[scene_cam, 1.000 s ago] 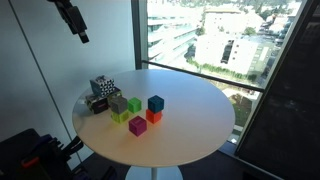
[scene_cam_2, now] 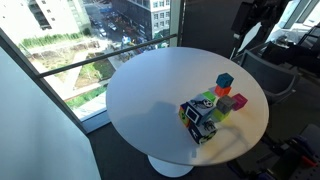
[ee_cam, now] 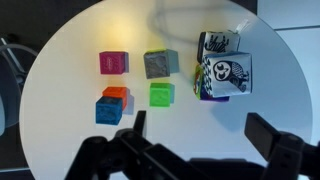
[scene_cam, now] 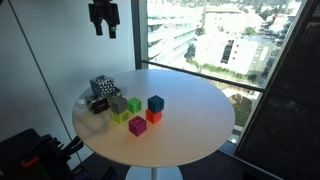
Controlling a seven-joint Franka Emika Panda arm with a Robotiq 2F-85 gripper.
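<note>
High above the round white table, my gripper (scene_cam: 105,34) points down, open and empty. In the wrist view its dark fingers (ee_cam: 257,130) stand wide apart at the lower edge. Beneath lie several small cubes: a green cube (ee_cam: 160,95), a magenta cube (ee_cam: 113,63), and a blue cube (ee_cam: 109,111) resting on an orange cube (ee_cam: 117,94). A grey cube (ee_cam: 157,64) sits over a yellow-green cube (scene_cam: 118,116). Larger black-and-white patterned blocks (ee_cam: 228,74) with a bird-like drawing stand grouped to one side, one of them raised on the others.
The round white table (scene_cam: 190,110) is bare over its window side. A large window (scene_cam: 220,40) borders the room behind it. A dark chair (scene_cam_2: 268,75) stands close by the table in the second exterior view.
My gripper has moved right in exterior view 1, from above the table's left edge to over the patterned blocks, still high. The cubes and blocks have stayed put.
</note>
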